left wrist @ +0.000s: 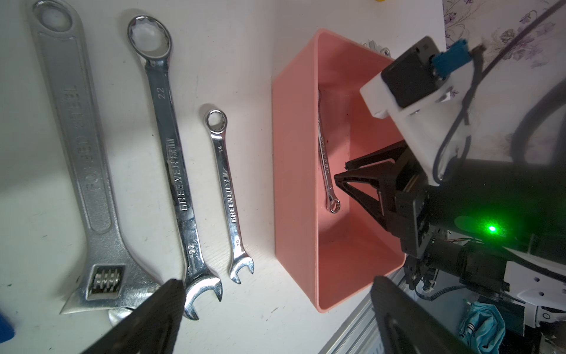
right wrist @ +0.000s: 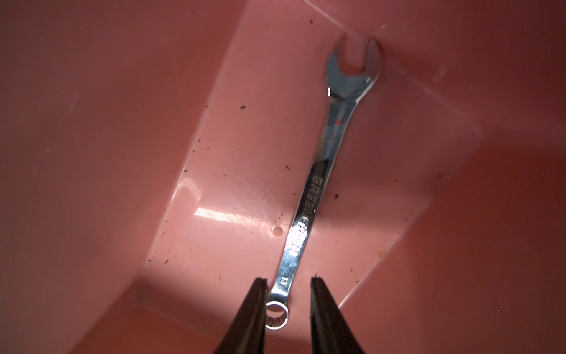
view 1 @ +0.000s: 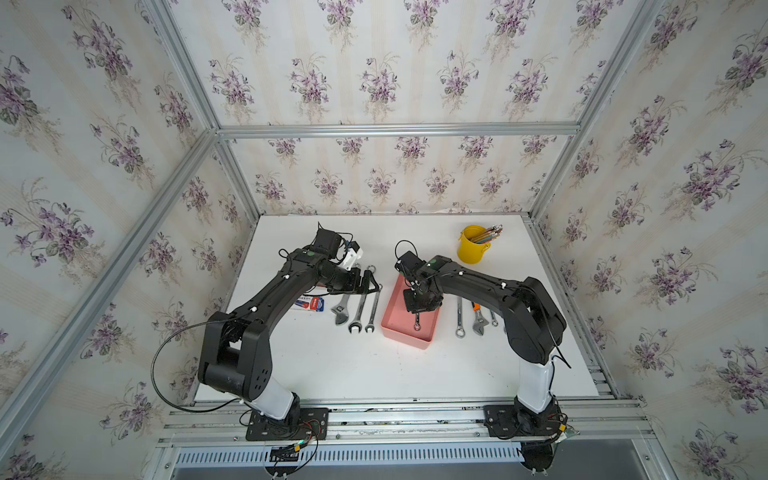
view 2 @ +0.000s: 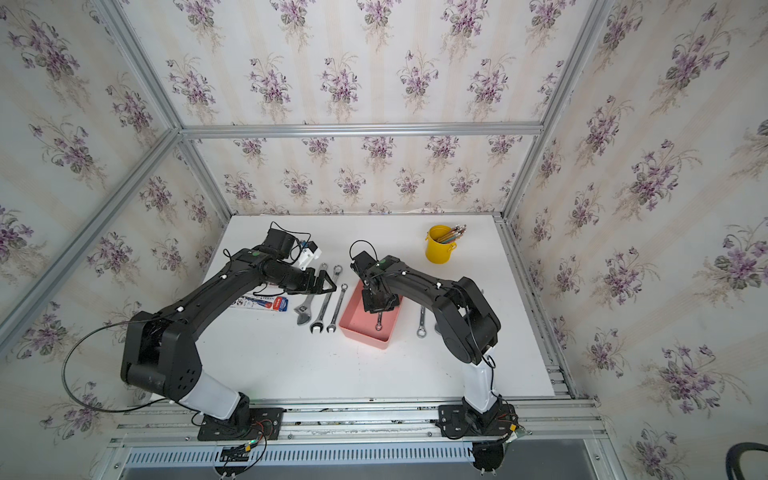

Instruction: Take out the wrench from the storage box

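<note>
Inside the pink storage box lies a shiny combination wrench on the floor, its open end by the middle of an end wall and its ring end toward my right gripper. That gripper is part open over the ring end, fingers on either side in the right wrist view; nothing shows gripped. In the left wrist view, the same wrench shows beyond the box's near wall, its ring just below the right fingertips. My left gripper stands open and empty above the table, left of the box.
Left of the box lie an adjustable wrench, a large wrench and a smaller wrench. More tools, including a wrench, lie to the right. A yellow bucket stands behind. The front table is clear.
</note>
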